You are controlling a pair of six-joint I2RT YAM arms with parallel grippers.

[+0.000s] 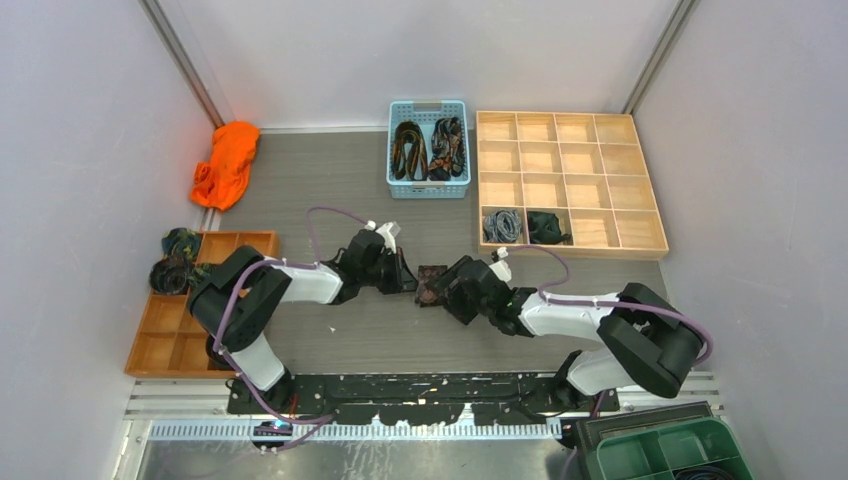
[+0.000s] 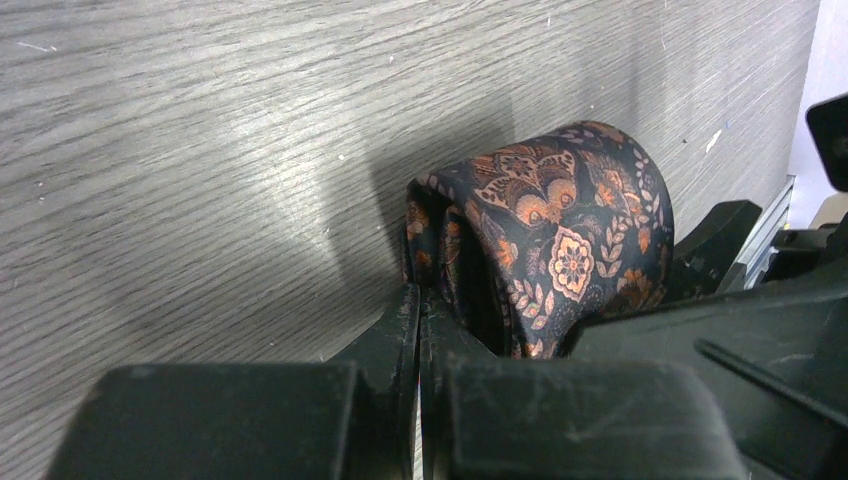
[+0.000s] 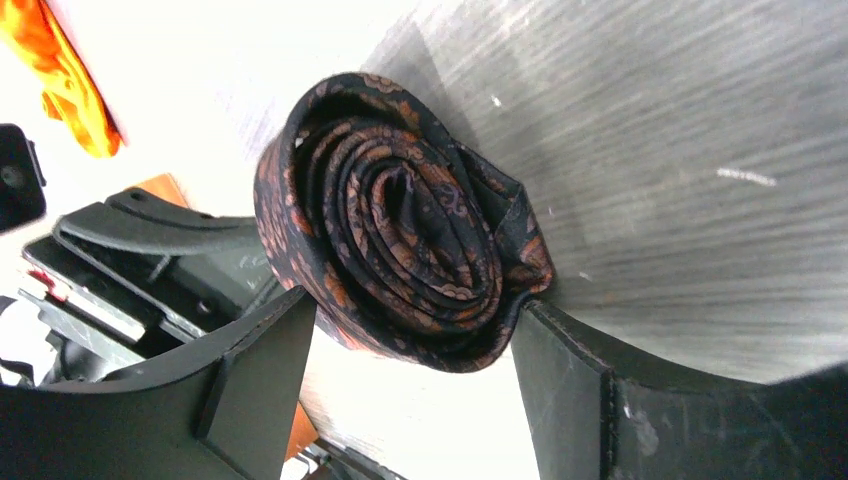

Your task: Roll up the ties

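A dark tie with orange floral print, wound into a roll [image 3: 400, 220], stands on the table between my two grippers. Its coiled edge faces the right wrist view, and its patterned outer layer shows in the left one. My left gripper is shut, its tips right at the roll's near edge; no cloth can be made out between them. The right gripper stands part open, with one finger on either side of the roll; whether both press on it is unclear. From above, the right gripper [image 1: 447, 298] partly covers the tie [image 1: 429, 280].
A blue basket [image 1: 428, 190] with two ties stands at the back. Beside it is a wooden compartment box [image 1: 590, 205] holding two rolls. An orange cloth [image 1: 226, 165] and another wooden box [image 1: 160, 330] lie on the left. Bare table surrounds the grippers.
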